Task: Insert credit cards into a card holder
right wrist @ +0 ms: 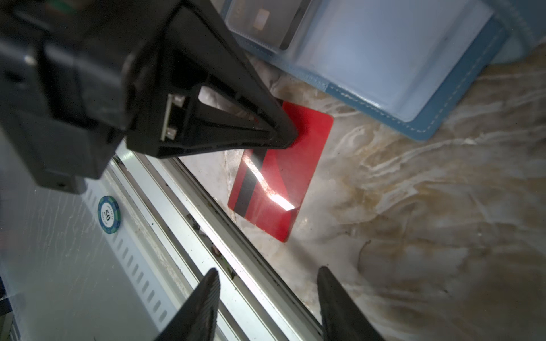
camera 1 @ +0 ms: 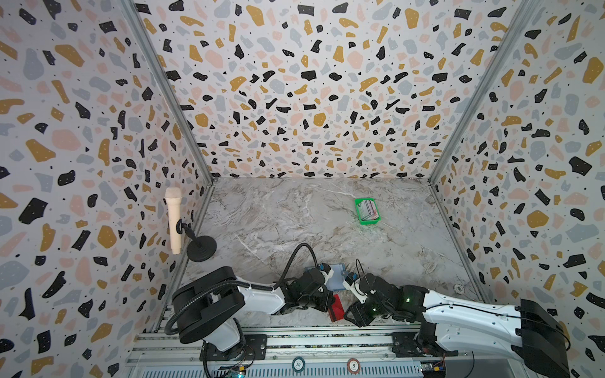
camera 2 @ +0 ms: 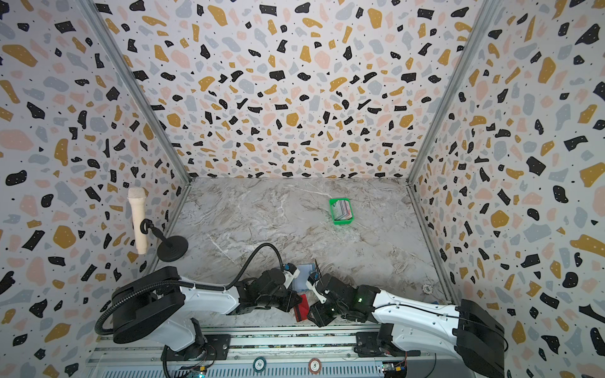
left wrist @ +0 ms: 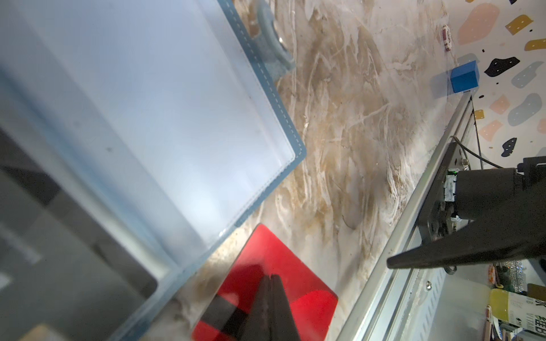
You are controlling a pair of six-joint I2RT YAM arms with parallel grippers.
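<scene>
A red card (right wrist: 284,170) with a black stripe lies flat on the marble table, in front of the holder. My left gripper is shut, its tips over the red card; nothing shows between them. In the right wrist view the left fingers (right wrist: 278,128) overlap the card, and contact is hard to judge. The blue card holder (left wrist: 170,119) lies open and flat, with clear pockets; a grey card (left wrist: 62,255) shows in its left pocket. My right gripper stands open and empty, to the right of the red card near the table's front edge.
A green basket (camera 1: 370,221) of cards stands towards the back right. At the far left is a round black stand (camera 1: 201,248). A metal rail (right wrist: 227,244) runs along the front edge, close to the red card. The table's middle is clear.
</scene>
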